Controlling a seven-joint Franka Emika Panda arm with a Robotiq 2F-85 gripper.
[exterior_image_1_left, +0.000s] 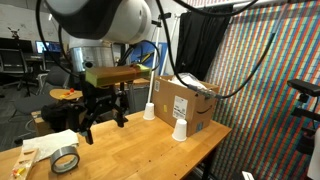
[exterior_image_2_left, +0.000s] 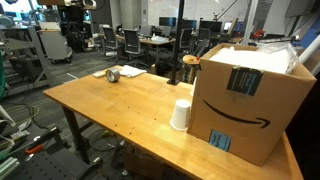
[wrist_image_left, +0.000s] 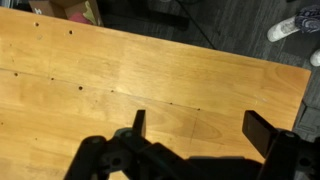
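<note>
In the wrist view my gripper stands open over bare wooden table (wrist_image_left: 160, 85), nothing between its fingers. Exterior view 1 has the gripper (exterior_image_1_left: 104, 132) hanging above the table, to the right of a grey roll of tape (exterior_image_1_left: 64, 159). That tape (exterior_image_2_left: 113, 74) sits at the table's far end in exterior view 2. One white cup (exterior_image_1_left: 180, 130) is upside down near the right table edge, and a second white cup (exterior_image_1_left: 149, 111) is farther back by the box.
A cardboard box (exterior_image_2_left: 250, 105) with plastic inside occupies one end of the table. White cloth or paper (exterior_image_1_left: 50, 143) and a small flat packet (exterior_image_1_left: 24, 163) lie near the tape. Mid-table is clear.
</note>
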